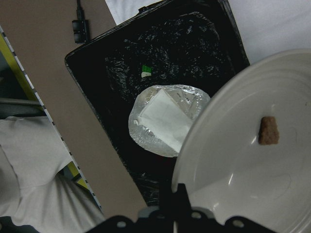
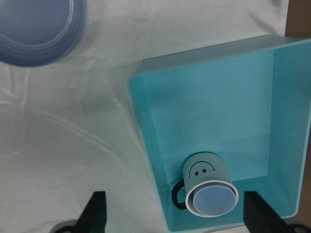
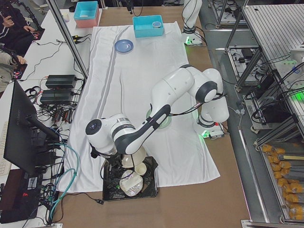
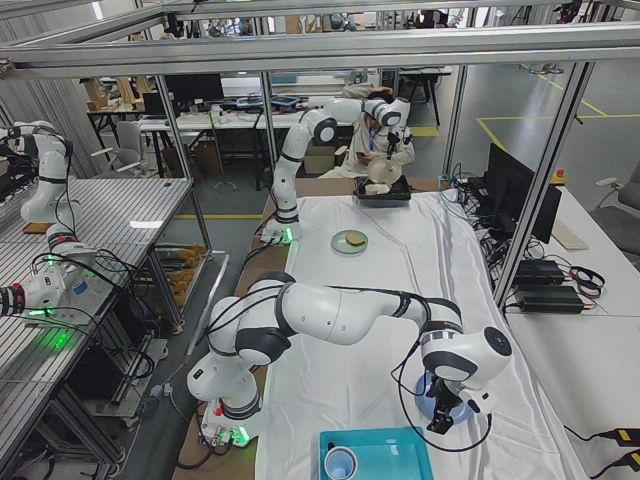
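A white plate [image 1: 228, 160] with a brown piece [image 1: 268, 130] on it is held at its rim by my left gripper, above a black lined bin [image 3: 109, 192]. In that bin lie a crumpled clear container [image 1: 141, 131] with a white paper piece and, in the camera left view, a small white cup [image 3: 140, 168]. My right gripper is open above the blue tray [image 2: 209, 107], which holds a smiley mug [image 2: 204, 170]; a blue plate [image 2: 39, 29] lies beside the tray.
A green plate [image 4: 349, 243] with a yellowish item lies on the white cloth [image 3: 137, 76]. The cloth's middle is mostly clear. A monitor and cables line the left side in the camera left view.
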